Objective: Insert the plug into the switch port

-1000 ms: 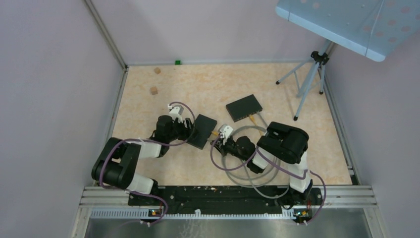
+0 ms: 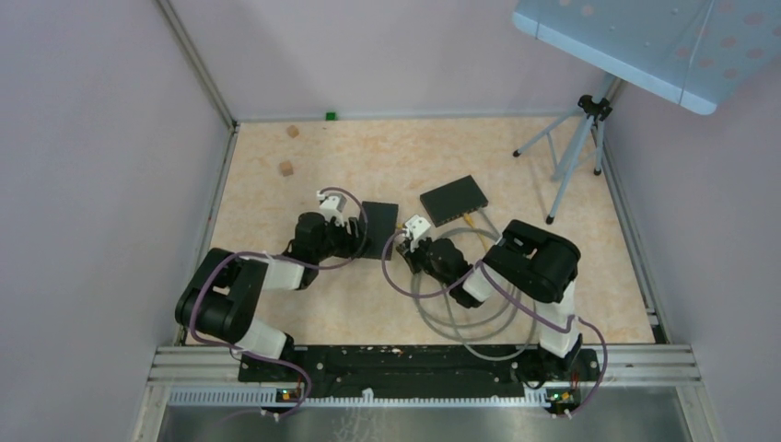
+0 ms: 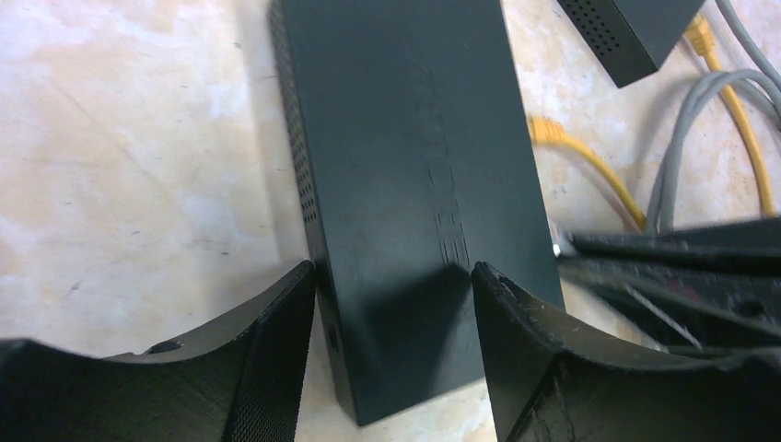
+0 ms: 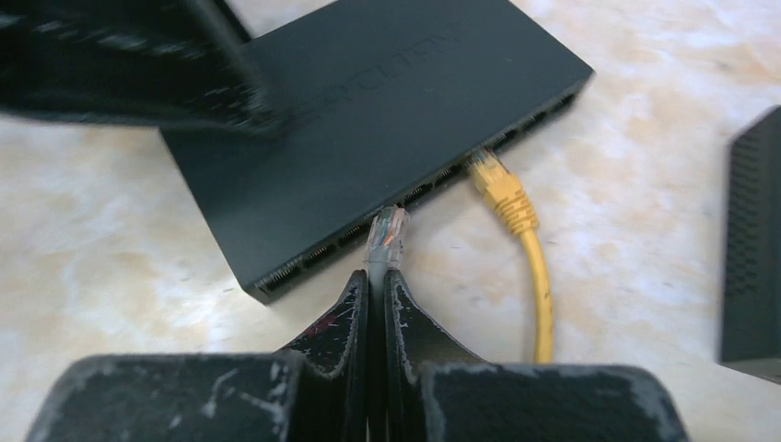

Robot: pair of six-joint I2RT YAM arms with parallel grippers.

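Note:
The near black switch point(image 2: 378, 230) lies between my grippers; in the left wrist view my left gripper is shut on the switch point(image 3: 405, 138), at its near-left part. In the right wrist view my right gripper is shut on a grey cable whose clear plug point(image 4: 387, 235) sits at the row of ports along the switch point(image 4: 350, 110), left of a yellow plug point(image 4: 497, 189) in another port. Whether the clear plug is inside a port I cannot tell.
A second black switch point(image 2: 453, 199) lies behind and to the right. Coiled grey cable lies under my right arm point(image 2: 534, 267). A tripod point(image 2: 576, 147) stands at the back right. The back left of the table is mostly clear, with small blocks point(image 2: 286, 168).
The near switch has turned from a slant to nearly upright in the top view.

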